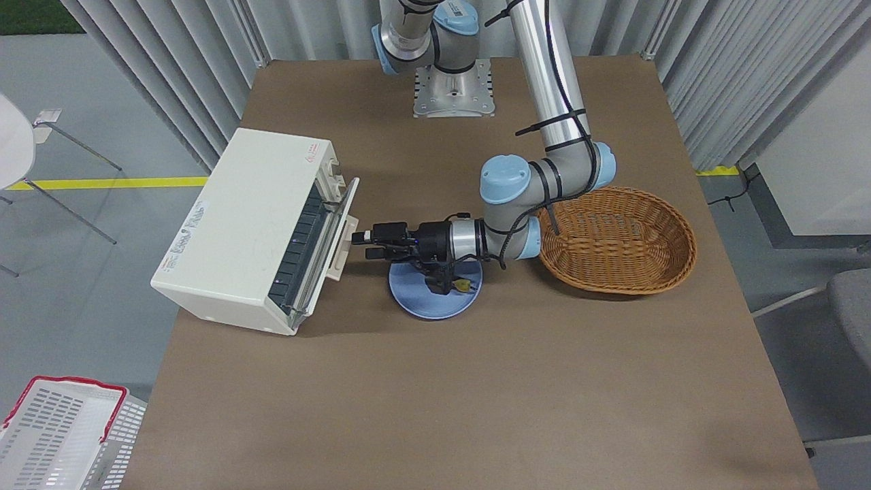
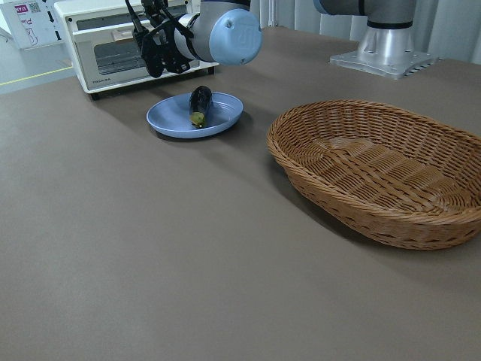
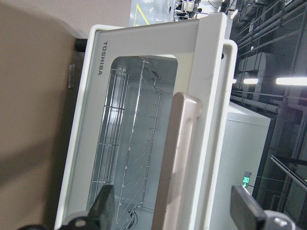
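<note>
A white Toshiba toaster oven (image 1: 231,220) sits left on the table, its glass door slightly ajar, with wire racks inside and a pale handle (image 3: 175,158) in the wrist view. My gripper faces that handle, open, fingers either side of it and a little back from it. Below my arm lies a blue plate (image 1: 412,298) holding an eggplant (image 2: 201,105), partly hidden in the front view.
A wicker basket (image 1: 616,241) sits right of the plate. The robot base (image 1: 454,99) is at the back. A white-red crate (image 1: 61,433) stands beyond the table's left edge. The table's front is clear.
</note>
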